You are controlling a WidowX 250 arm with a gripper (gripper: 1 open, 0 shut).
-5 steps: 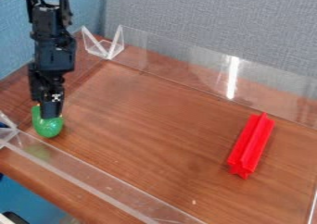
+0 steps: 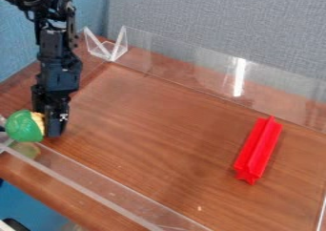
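My black gripper [image 2: 49,118] is at the left side of the wooden tray, shut on a green object [image 2: 23,128] with a yellow part beside its fingers. The object is tilted next to the clear near wall at the left. The fingertips are partly hidden by it.
A red block [image 2: 258,149] lies at the right of the wooden floor [image 2: 159,144]. Clear walls edge the tray, with a grey padded backdrop behind. The middle is free.
My gripper has moved slightly down and right while the green object has swung left, and more of the object's yellow part now shows. The red block is unmoved.
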